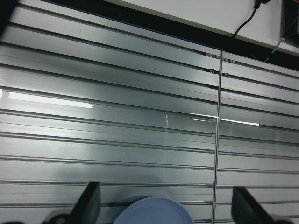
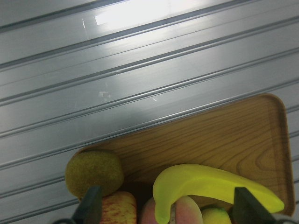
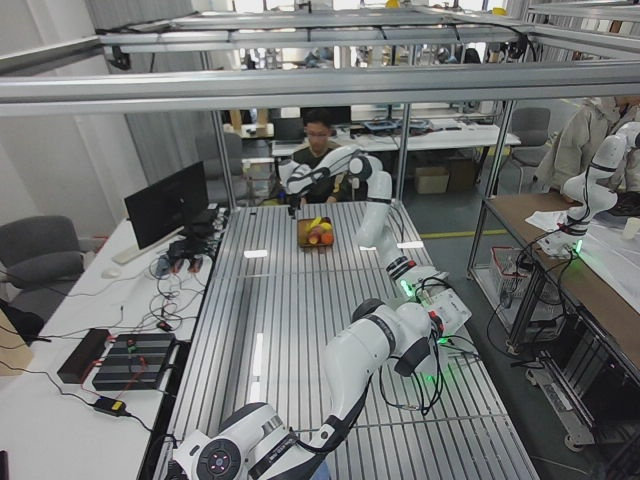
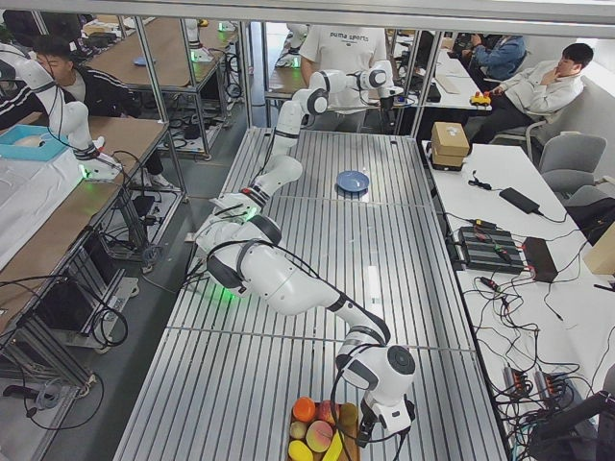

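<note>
A wooden tray (image 2: pixel 266 121) holds fruit: a banana (image 2: pixel 205 179), a green-brown fruit (image 2: pixel 93 170), a red apple (image 2: pixel 117 210), a peach (image 2: pixel 184 212) and others. My right gripper is open above it, fingertips either side of banana and peach, gripping nothing visible; in the camera right view it hangs at the tray's right. A blue plate (image 4: pixel 353 181) lies at the table's other end, also at the bottom of the left wrist view (image 1: pixel 154 212). My left gripper is open off to the side of it, empty.
The slatted metal table (image 4: pixel 384 240) is clear between plate and tray. A side desk (image 3: pixel 50 430) with monitor, power boxes and cables runs along one edge. Frame posts and another bench with an arm stand around. A person sits beyond the tray end.
</note>
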